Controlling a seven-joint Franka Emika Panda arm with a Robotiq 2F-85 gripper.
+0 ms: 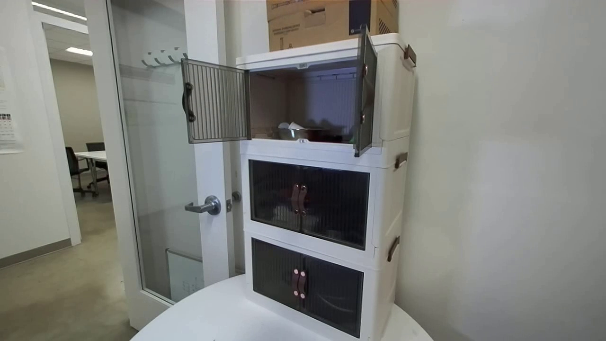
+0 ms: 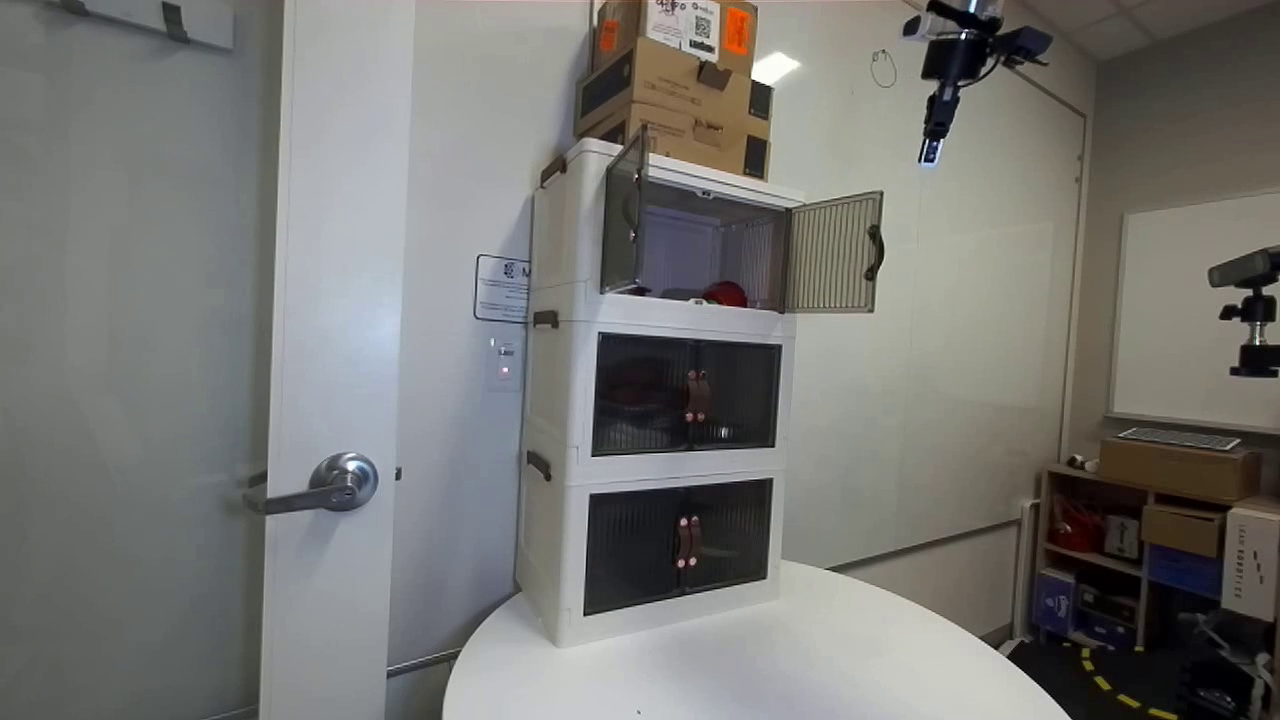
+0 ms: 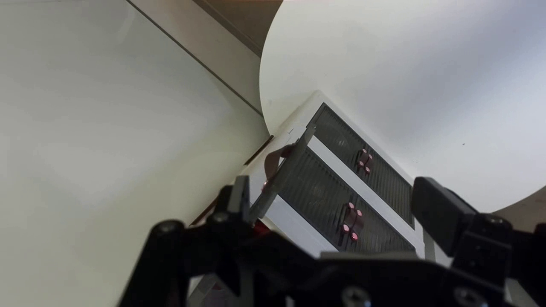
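Note:
A white three-tier cabinet (image 1: pixel 386 199) stands on a round white table (image 2: pixel 864 636). Both doors of its top tier are swung open: the left door (image 1: pixel 218 102) far outward, the right door (image 1: pixel 366 94) pointing forward. Inside the top tier lie a bowl-like item (image 1: pixel 295 132) and something red (image 2: pixel 725 294). The doors of the middle tier (image 2: pixel 648 396) and bottom tier (image 2: pixel 636 546) are closed. My gripper (image 2: pixel 930 156) hangs high, in front of the cabinet and apart from it. In the wrist view its fingers (image 3: pixel 440 215) are spread wide, nothing between them.
Cardboard boxes (image 2: pixel 684 102) are stacked on top of the cabinet. A wall (image 1: pixel 500 170) runs close along one side, and a glass door (image 1: pixel 159 142) stands on the other. The tabletop in front of the cabinet is clear.

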